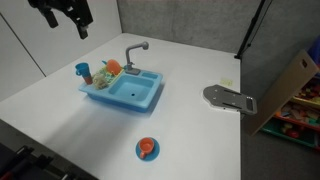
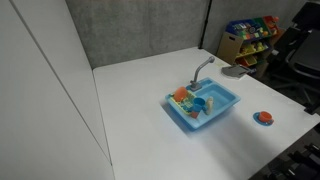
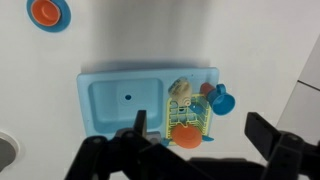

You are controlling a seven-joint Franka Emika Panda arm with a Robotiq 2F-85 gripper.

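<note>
My gripper (image 1: pixel 68 31) hangs high above the white table, left of the sink in exterior view 1. In the wrist view its two dark fingers (image 3: pixel 258 130) are spread wide, with no object held between them. Below lies a light-blue toy sink (image 3: pixel 127 98) with an empty basin. Its side rack (image 3: pixel 203 122) carries an orange round piece (image 3: pixel 187 136), a tan piece (image 3: pixel 180 90) and other small items. A blue cup (image 1: pixel 83 70) is at the rack's outer end. Away from the sink, a red-orange cup (image 1: pixel 147 145) sits on a blue saucer (image 1: pixel 149 155).
A grey faucet (image 1: pixel 136 52) rises behind the basin. To the sink's right in exterior view 1 lies a flat grey metal piece (image 1: pixel 228 98). A shelf with colored bins (image 1: pixel 297 105) stands beyond the table. Wide stretches of tabletop are bare.
</note>
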